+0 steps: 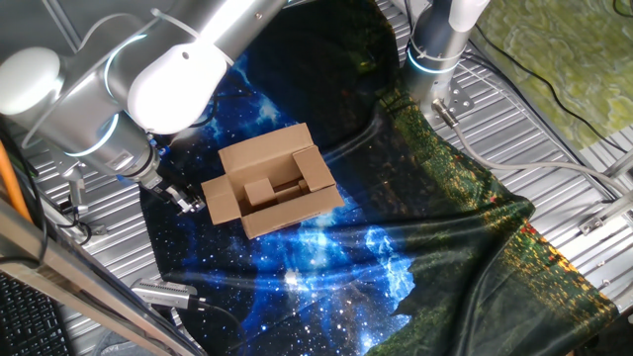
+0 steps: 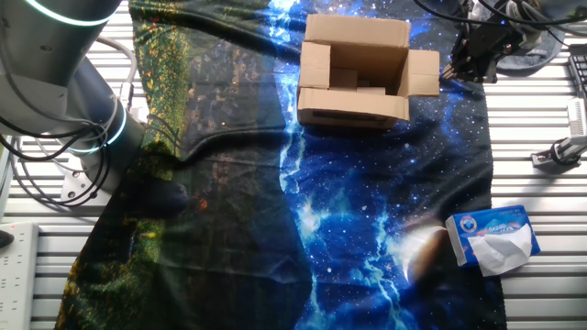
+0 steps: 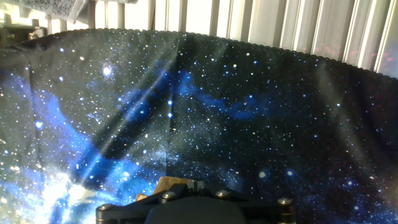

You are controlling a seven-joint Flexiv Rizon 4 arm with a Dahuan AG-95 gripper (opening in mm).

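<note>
An open cardboard box stands on the starry cloth, one end flap folded inward, the others outward. Inside it, smaller cardboard pieces are visible. My gripper is low at the box's left side in exterior view 1, right by the edge of the side flap. From the opposite camera, the gripper again appears at that flap; whether they touch is unclear. At the bottom of the wrist view, a brown corner shows beside the dark gripper. The finger gap is too small to make out.
A blue tissue pack lies near the cloth's edge. Wrinkled cloth covers most of the table, with wide clear room beside the box. My own arm's base stands at the back, and a grey adapter lies near the frame.
</note>
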